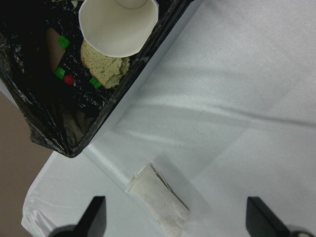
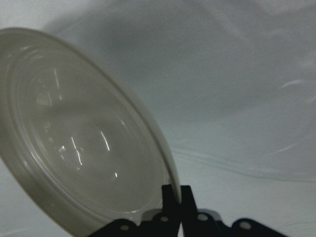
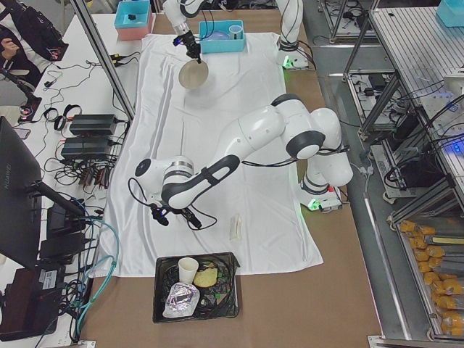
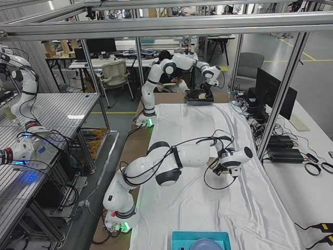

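A beige plate (image 2: pixel 79 128) fills much of the right wrist view; my right gripper is shut on its rim, and in the camera left view it lifts it near the blue bin (image 3: pixel 222 45). My left gripper stands open above the white cloth, beside a folded paper piece (image 1: pixel 157 197). Beyond it is a black-bagged bin (image 1: pixel 69 133) holding a white cup (image 1: pixel 118 24), bread (image 1: pixel 103 69) and small green and red bits; a foil item (image 3: pixel 180 299) shows there in the camera left view.
The cloth (image 3: pixel 239 94) is largely clear between the two arms. A monitor (image 3: pixel 18 196) and cables line the left side, with a metal frame post (image 3: pixel 101 58) at the table's edge.
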